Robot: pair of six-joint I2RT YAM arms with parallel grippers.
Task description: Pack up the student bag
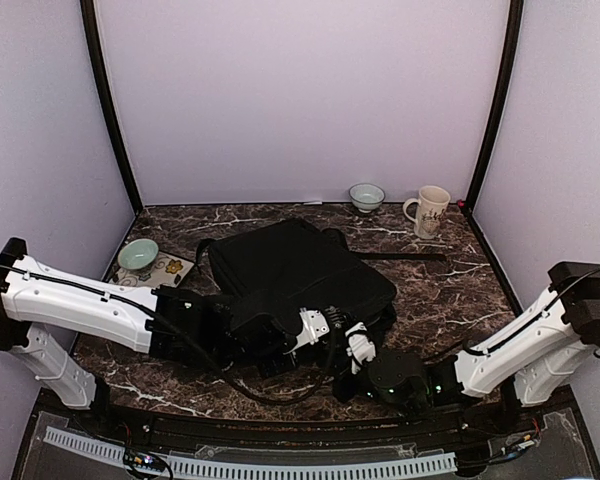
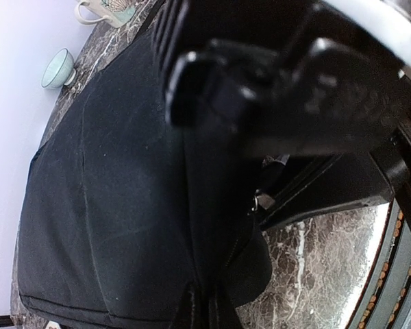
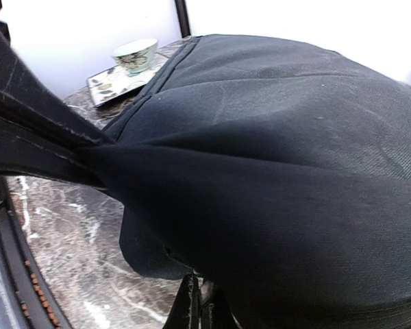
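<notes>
The black bag [image 1: 285, 265] lies flat in the middle of the table, its near right end beside both grippers. In the left wrist view, my left gripper is shut on a fold at the bag's edge. My right gripper is shut close by, against the bag's near side; a small metallic piece [image 3: 207, 290], perhaps a zipper pull, shows at its fingertips, and I cannot tell if it is gripped. The same metal piece, probably a zipper pull [image 2: 264, 200], shows in the left wrist view too. The arms hide much of the bag's near edge from above.
A bowl [image 1: 367, 197] and a mug [image 1: 429, 211] stand at the back right. At the left, another bowl [image 1: 138, 254] is on a patterned tray [image 1: 170, 269]. A black strap [image 1: 405, 257] stretches right from the bag. Bare table lies at the right.
</notes>
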